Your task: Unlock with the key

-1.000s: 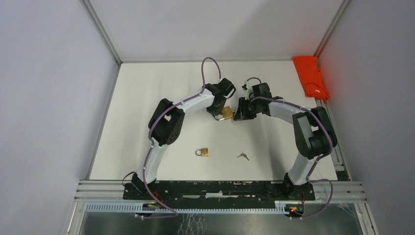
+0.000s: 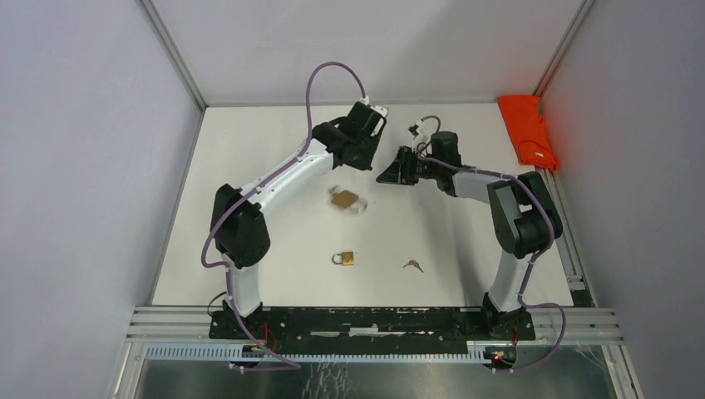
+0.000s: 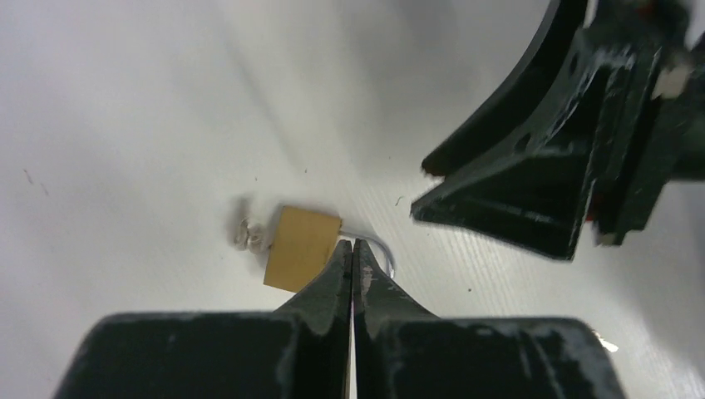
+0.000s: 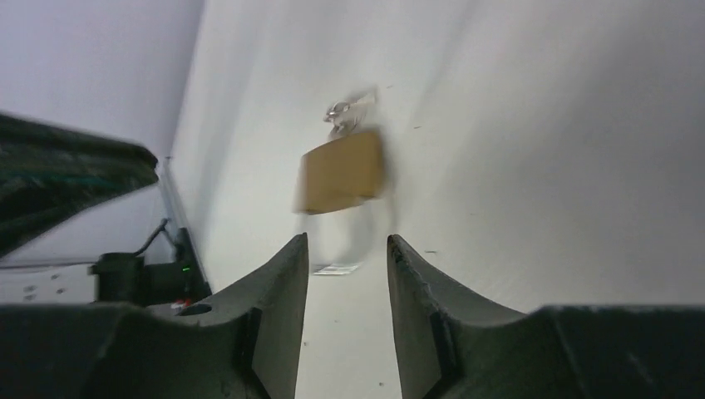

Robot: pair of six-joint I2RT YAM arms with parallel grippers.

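Blurred in the top and right wrist views, a brass padlock [image 2: 343, 199] shows below my two grippers, its shackle [image 3: 384, 253] towards the right. At the body's opposite end is a silvery key [image 3: 249, 236], seemingly in the lock; the blur hides how it sits. My left gripper is shut, its fingertips together with nothing visible between them. In the right wrist view the padlock [image 4: 342, 172] appears clear of the left gripper's dark fingers [image 4: 83, 166]. My right gripper stands partly open, empty, with the padlock beyond its gap. I cannot tell whether the padlock touches the table.
A second brass padlock [image 2: 347, 258] lies near the table's front, with keys [image 2: 413, 266] to its right. An orange-red cloth [image 2: 528, 131] is at the back right corner. Both grippers are close together; the table's front middle holds the second padlock and the keys.
My left gripper has moved up and left in the top view. The padlock went from between the grippers to lower left, its body now left of its shackle. The right gripper shifted slightly left and up.
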